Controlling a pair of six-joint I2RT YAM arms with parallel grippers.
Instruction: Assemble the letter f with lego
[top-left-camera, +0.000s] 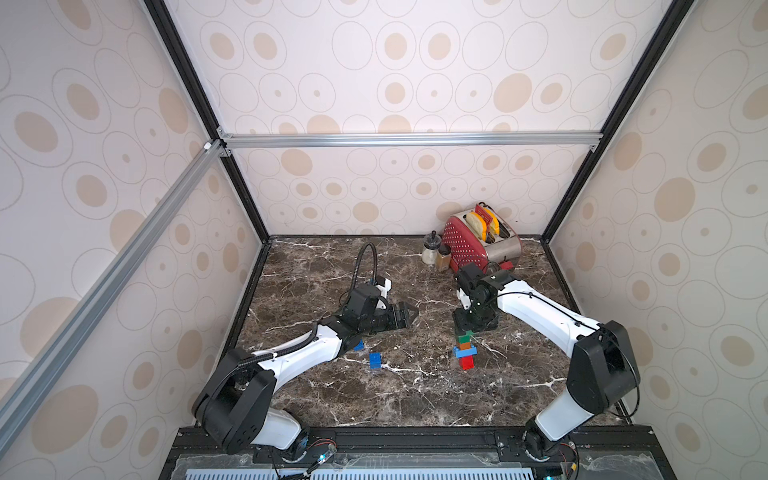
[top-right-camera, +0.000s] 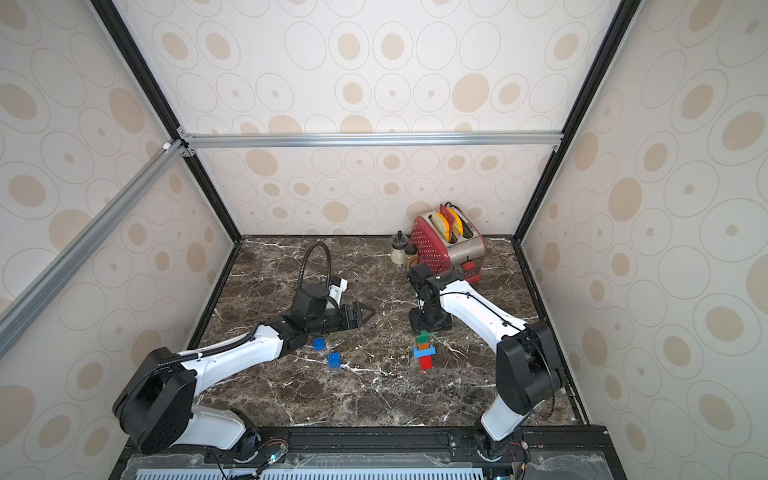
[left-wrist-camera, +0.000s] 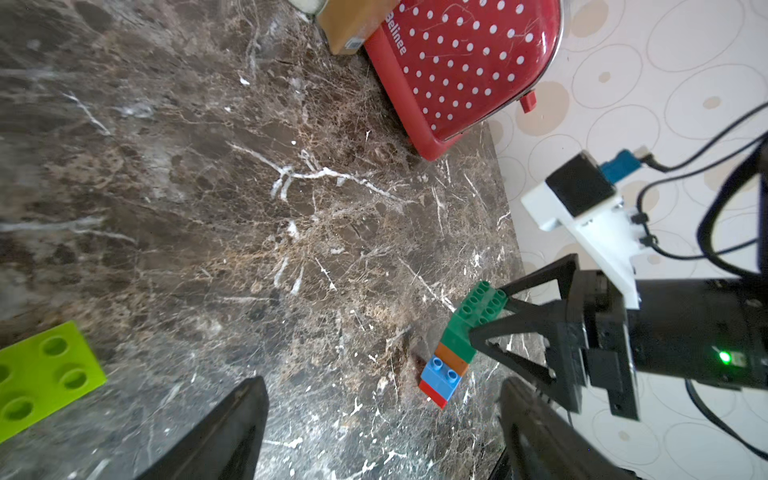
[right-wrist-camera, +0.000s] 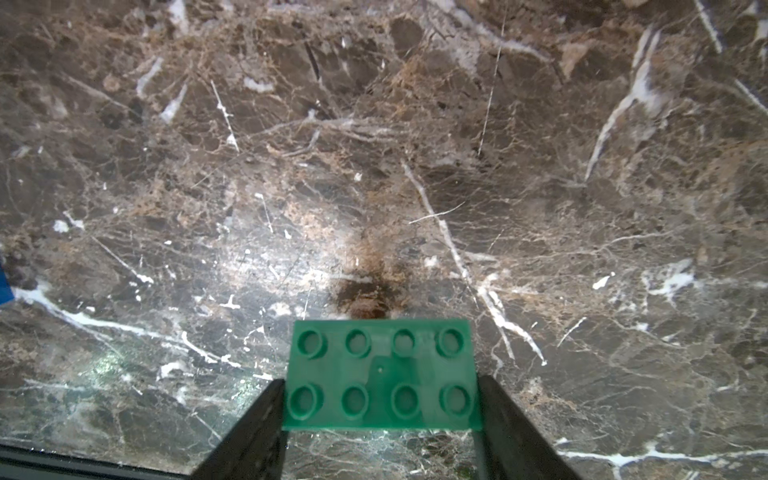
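Between the fingertips of my right gripper is a green brick (right-wrist-camera: 380, 369), touched on both sides, so the fingers are shut on it. In the left wrist view an orange brick (left-wrist-camera: 452, 358), a blue brick (left-wrist-camera: 441, 377) and a red brick (left-wrist-camera: 433, 393) follow below the green one in one stack. The top views show the blue brick (top-left-camera: 465, 351) crosswise above the red one (top-left-camera: 466, 363). My left gripper is open and empty, left of the stack. A lime brick (left-wrist-camera: 48, 380) lies on the table near its left finger.
Two blue bricks, a nearer one (top-right-camera: 334, 360) and a farther one (top-right-camera: 319, 344), lie below the left gripper in the top right view. A red toaster (top-left-camera: 468, 244) and two jars (top-left-camera: 432, 248) stand at the back right. The table's front middle is clear.
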